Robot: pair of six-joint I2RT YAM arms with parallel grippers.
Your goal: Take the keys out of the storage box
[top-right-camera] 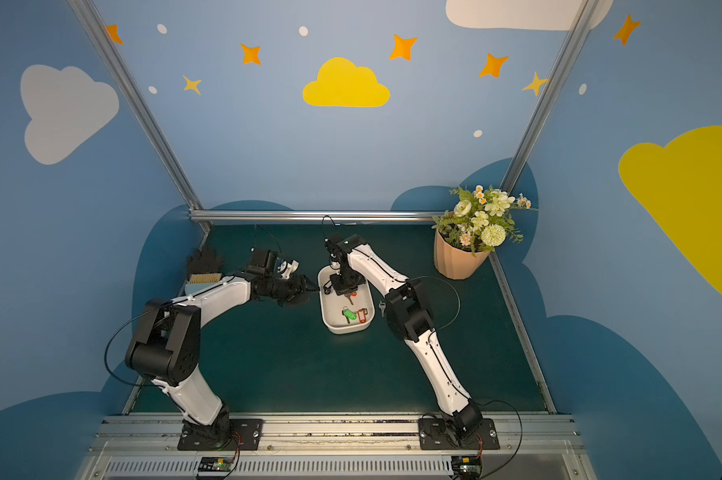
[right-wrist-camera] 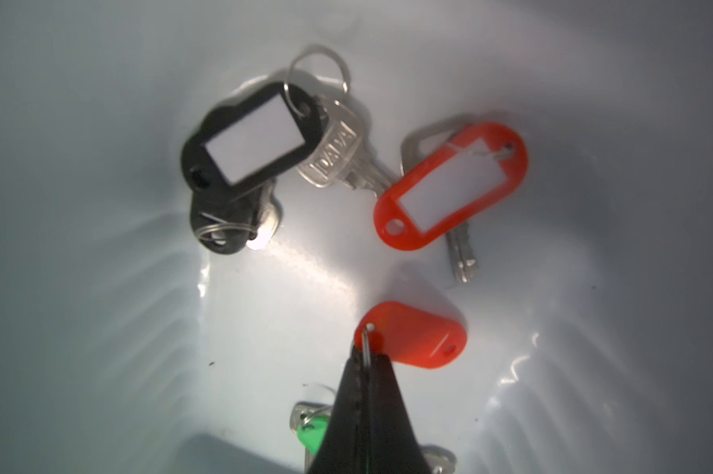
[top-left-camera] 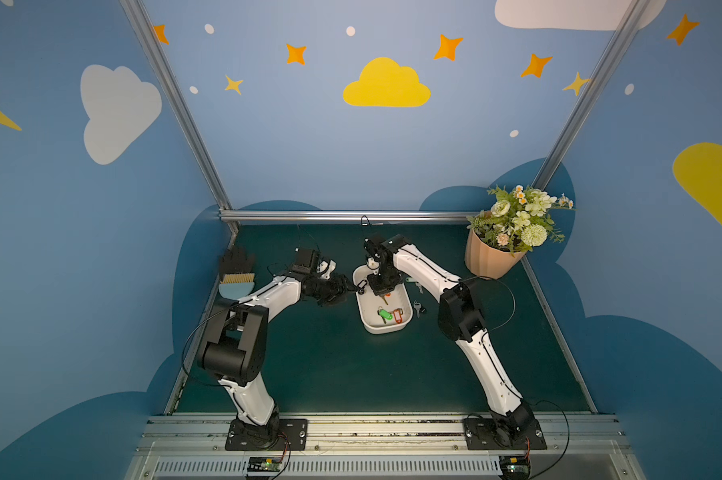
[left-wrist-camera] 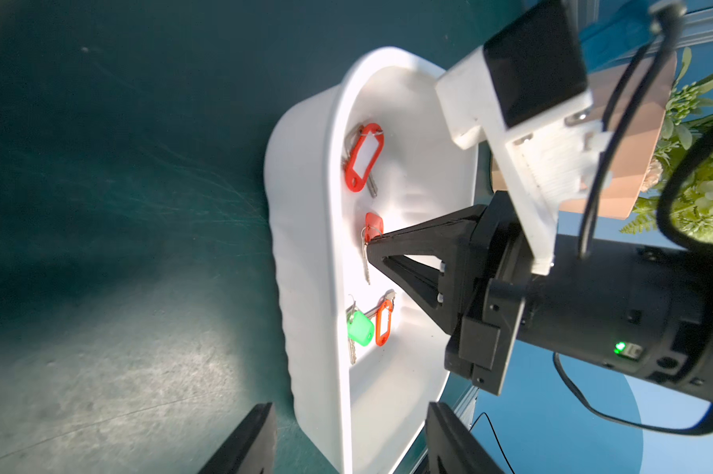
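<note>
In the right wrist view my right gripper is shut on the ring of a red-tagged key; its red tag [right-wrist-camera: 412, 334] juts out to the right of the fingertips. In the left wrist view that key [left-wrist-camera: 366, 264] hangs below the ring, inside the white storage box [left-wrist-camera: 313, 237]. Two black-tagged keys [right-wrist-camera: 253, 142] and another red-tagged key [right-wrist-camera: 451, 185] lie on the box floor. A green tag [left-wrist-camera: 360, 328] and a further red tag [left-wrist-camera: 383, 322] lie toward the near end. My left gripper stands open outside the box's left side, nothing between its fingers.
Loose keys [top-left-camera: 418, 308] lie on the table just right of the box. A flower pot [top-left-camera: 493, 254] stands at the back right, a brush and dustpan [top-left-camera: 237, 285] at the left. The table's front area [top-left-camera: 345, 368] is bare.
</note>
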